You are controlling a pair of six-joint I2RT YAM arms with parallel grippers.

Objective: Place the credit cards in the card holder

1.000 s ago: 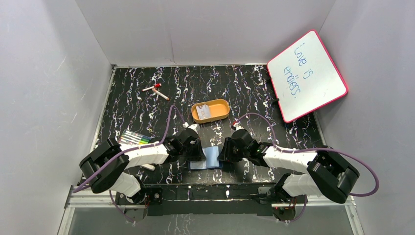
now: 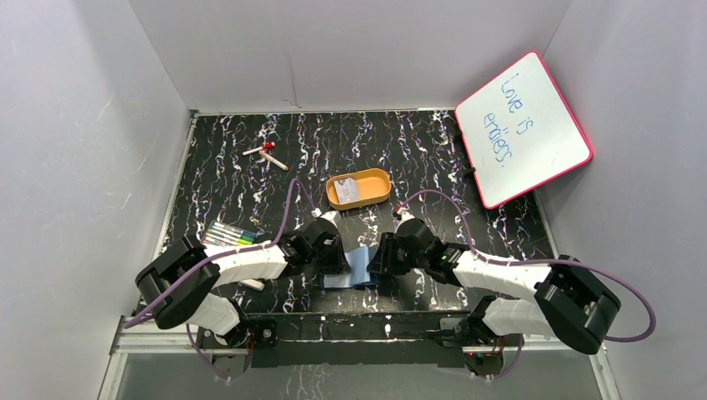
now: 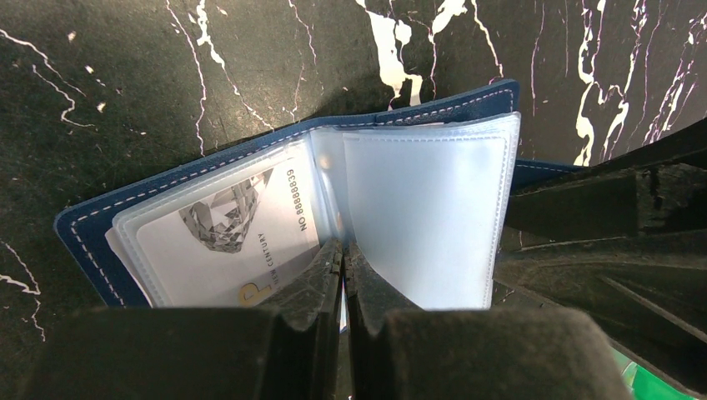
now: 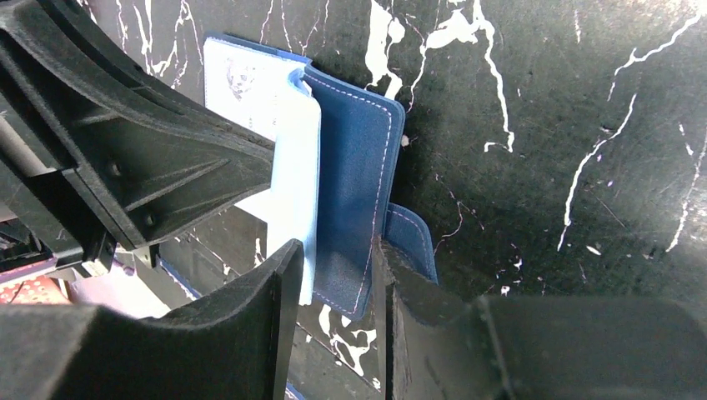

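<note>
An open blue card holder (image 2: 361,267) with clear sleeves lies at the front middle of the table. In the left wrist view a card (image 3: 225,217) with a diamond print sits in the left sleeve; empty-looking sleeves (image 3: 425,200) stand at the right. My left gripper is shut at the holder's middle, nothing visible between its fingers. My right gripper is at the holder's right part, its fingertips at the blue cover and sleeve edge; whether it grips them is unclear. An orange tray (image 2: 375,187) holding cards (image 2: 346,190) stands behind the holder.
Markers (image 2: 273,160) lie at back left, a marker set (image 2: 229,233) at the left. A whiteboard (image 2: 523,129) leans at back right. The back middle of the table is clear.
My right arm has shifted very slightly at the holder; the left arm looks unmoved.
</note>
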